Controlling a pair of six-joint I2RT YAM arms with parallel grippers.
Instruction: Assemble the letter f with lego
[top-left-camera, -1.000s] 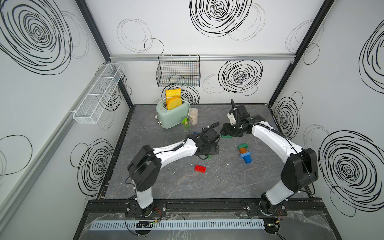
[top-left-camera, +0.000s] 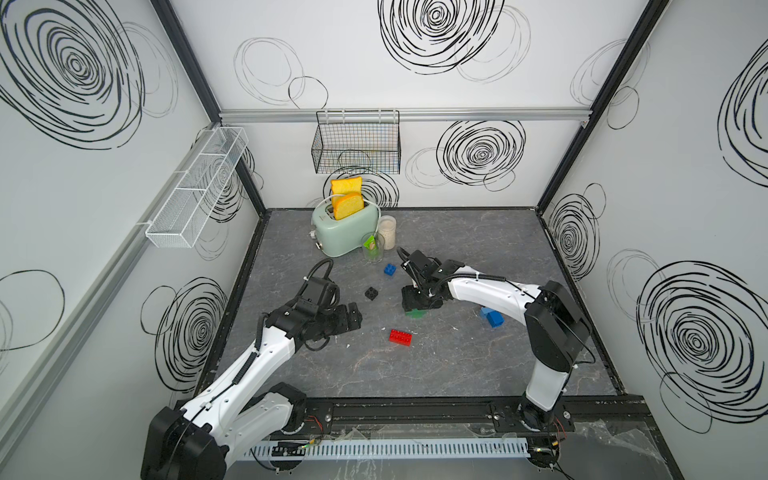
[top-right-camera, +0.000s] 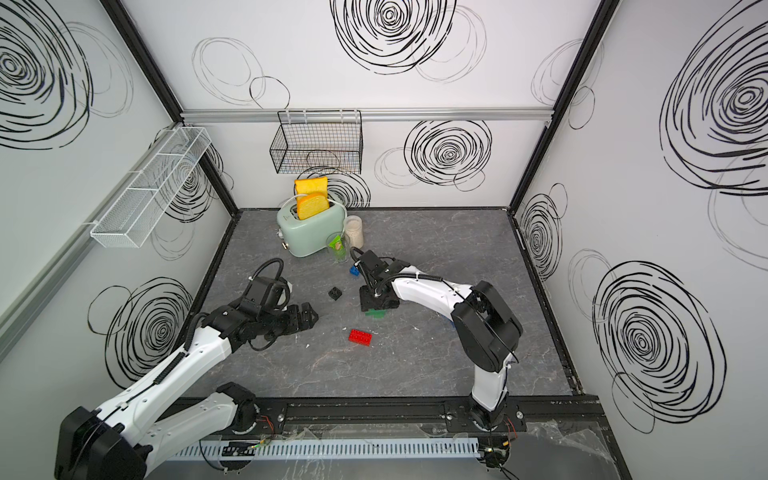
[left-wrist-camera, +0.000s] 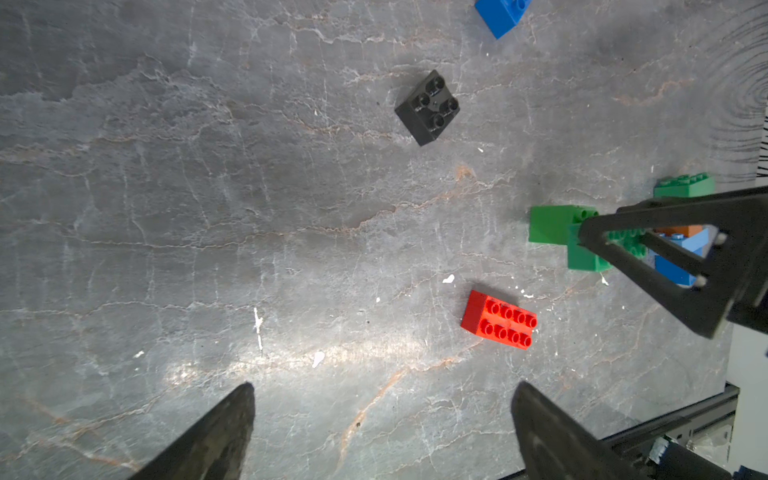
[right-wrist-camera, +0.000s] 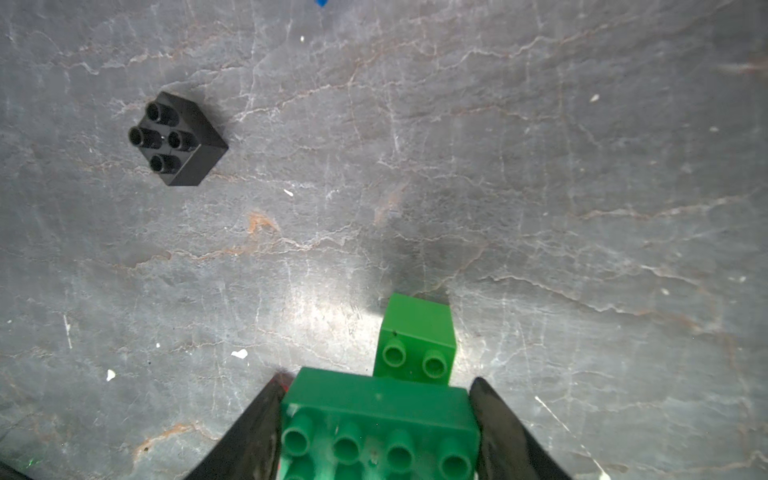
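My right gripper is shut on a long green brick (right-wrist-camera: 380, 388), its studs facing the wrist camera. A small green brick (right-wrist-camera: 416, 328) with two studs showing lies on the table just past the held brick; whether the two touch is unclear. My left gripper stands open over bare table, nothing between its fingers. The red brick (left-wrist-camera: 500, 318) lies right of it, beyond its fingertips. A black brick (left-wrist-camera: 428, 108) and a blue brick (left-wrist-camera: 502, 14) lie farther back. An assembled stack (left-wrist-camera: 680, 252) of green, orange and blue bricks is partly hidden by the right arm.
A mint toaster (top-left-camera: 345, 228) with yellow slices, a glass (top-left-camera: 373, 246) and a pale cup (top-left-camera: 387, 232) stand at the back left. Wire baskets hang on the walls. The table's back right and left front are clear.
My left arm has swung back to the left, away from the small green brick. My right gripper has carried the long green brick leftward and forward to above the small green brick.
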